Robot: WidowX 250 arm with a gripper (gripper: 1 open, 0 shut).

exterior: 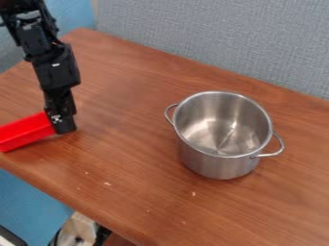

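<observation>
My black gripper [60, 121] is low over the left part of the wooden table, at the right end of a long red object [23, 132] that lies near the table's left edge. The gripper looks closed on that end, though its fingertips are small and partly hidden in this view. A steel pot [221, 163] with two handles stands upright to the right, apart from the gripper, and looks empty.
The wooden table [154, 202] is clear between the red object and the pot and toward the back. A grey textured wall [218, 38] runs behind it. The table's edge crosses the lower left, with blue surface beyond.
</observation>
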